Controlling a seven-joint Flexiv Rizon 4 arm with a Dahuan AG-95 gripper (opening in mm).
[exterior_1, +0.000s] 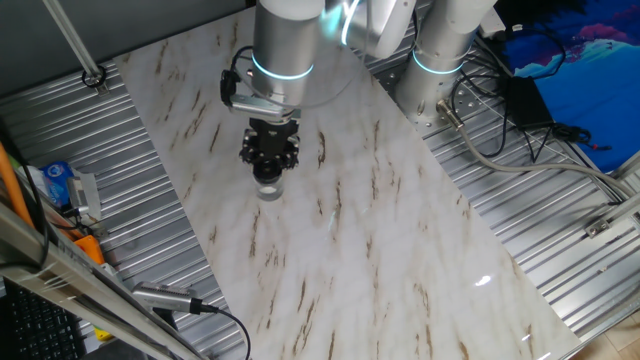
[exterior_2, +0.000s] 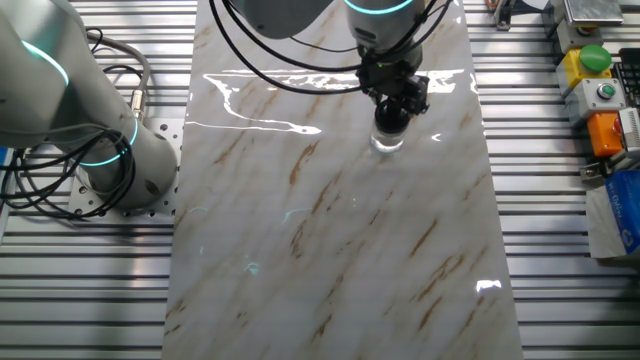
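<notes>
A small clear container with a dark upper part stands on the marbled tabletop, toward its left side in exterior view 1. My black gripper points down directly over it, its fingers close around the dark top. In exterior view 2 the clear container shows below the gripper, near the board's right side. The dark top and the black fingers blend together, so whether the fingers press on it is unclear. The container's base appears to rest on the board.
Most of the marbled board is bare. Slatted metal surrounds it. A cylindrical metal device with a cable lies off the board's left edge. A green button box and a blue package stand off to the right in exterior view 2.
</notes>
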